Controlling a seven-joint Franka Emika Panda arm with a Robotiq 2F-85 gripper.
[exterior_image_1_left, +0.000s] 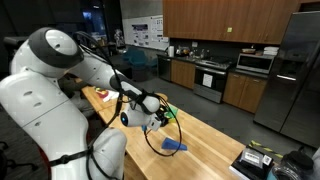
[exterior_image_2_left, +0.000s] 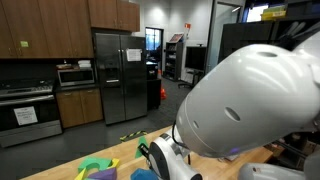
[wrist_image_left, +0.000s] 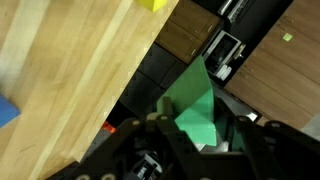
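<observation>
My gripper is shut on a green piece (wrist_image_left: 198, 88), which sticks out past the dark fingers in the wrist view. In exterior view 2 a green shape (exterior_image_2_left: 142, 146) shows just by the gripper's end, above the tabletop. A blue block (exterior_image_1_left: 174, 145) lies alone on the wooden table, nearer the robot's front. Beyond the gripper, part of a yellow block (wrist_image_left: 152, 4) enters the wrist view at its top edge. Exactly how the fingers touch the green piece is hard to make out.
A green arch-like block (exterior_image_2_left: 95, 162) and a purple block (exterior_image_2_left: 103, 174) sit in a cluster on the table. A black-and-white device (exterior_image_1_left: 252, 162) stands at the right. Most of the wooden table (exterior_image_1_left: 205, 140) between is bare.
</observation>
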